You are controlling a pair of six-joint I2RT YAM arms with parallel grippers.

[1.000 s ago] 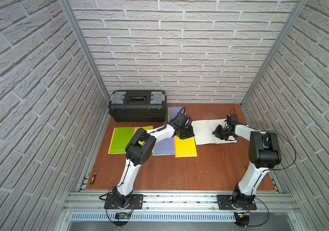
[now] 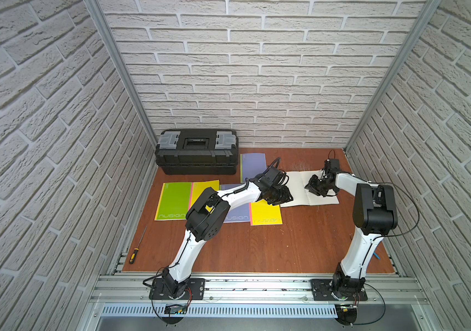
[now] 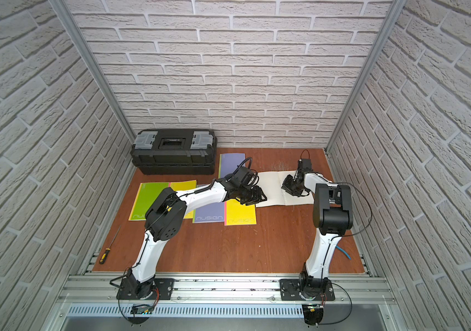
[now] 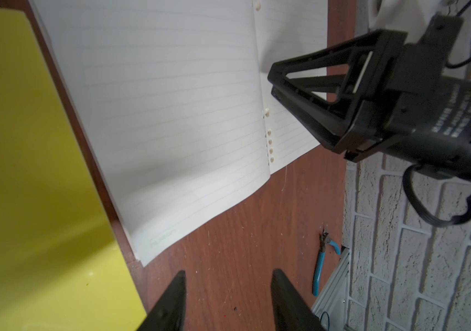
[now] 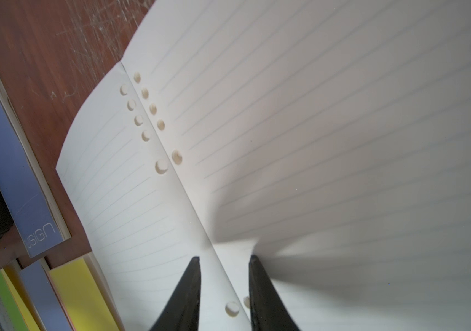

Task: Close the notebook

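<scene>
The notebook (image 2: 299, 190) lies spread open at the right of the table, lined white pages up. Its crease (image 5: 183, 182), with punched holes along it, shows in the right wrist view. My left gripper is by the notebook's left edge, near a yellow notebook (image 4: 37, 182); its fingers stand apart with nothing between them. Over the pages by the crease hangs my right gripper, its fingers parted by a smaller gap and empty. Whether either touches paper I cannot tell.
Several closed green, yellow and purple notebooks (image 2: 172, 201) cover the left and middle. A black toolbox (image 2: 197, 151) stands at the back left. A screwdriver (image 2: 134, 255) and blue-handled pliers (image 4: 318, 270) lie toward the sides. The table's front is clear.
My left gripper has moved right, from over the yellow notebook to the left edge of the open one. The right gripper has shifted only slightly; the notebook lies as before.
</scene>
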